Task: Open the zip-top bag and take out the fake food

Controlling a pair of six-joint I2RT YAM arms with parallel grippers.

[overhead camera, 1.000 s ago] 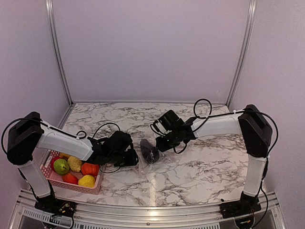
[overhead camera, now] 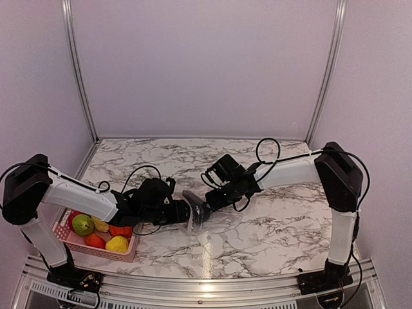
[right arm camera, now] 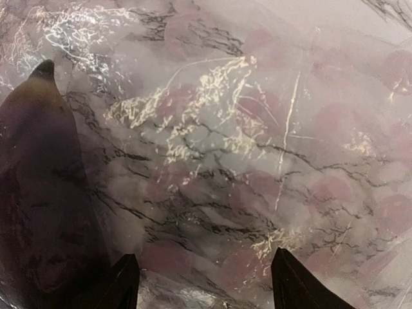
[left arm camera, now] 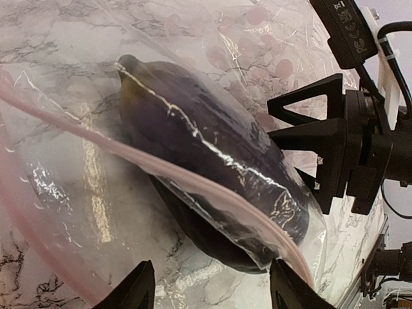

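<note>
A dark purple fake eggplant (left arm camera: pixel 193 129) lies inside a clear zip top bag (overhead camera: pixel 195 226) at mid-table. In the left wrist view, one pink zip strip (left arm camera: pixel 187 177) crosses over the eggplant; another pink strip (left arm camera: pixel 32 225) runs well apart from it at lower left. My left gripper is open at the strip end of the bag, its fingertips near the eggplant's blunt end. My right gripper stands open over the dotted plastic, right of the eggplant. Whether either fingertip touches the plastic is unclear.
A pink basket (overhead camera: pixel 134 250) of several fake fruits and vegetables stands at the left, under the left arm. The marble table (overhead camera: pixel 277 238) is clear at the front right and along the back.
The eggplant and bag have shifted slightly left, and my right gripper has moved a little the same way. My left gripper has turned slightly and stays beside the bag.
</note>
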